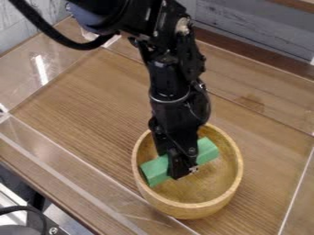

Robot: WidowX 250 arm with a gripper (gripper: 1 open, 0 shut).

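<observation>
My black gripper [178, 156] reaches down from the top centre into a round wooden bowl [200, 206] at the lower middle. It is shut on a green block [154, 171], which lies tilted inside the bowl, partly hidden behind the fingers.
The bowl stands on a wooden table [73, 110] with clear room to the left, right and behind. A pale wall runs along the top right. Dark cables and the table's edge are at the lower left.
</observation>
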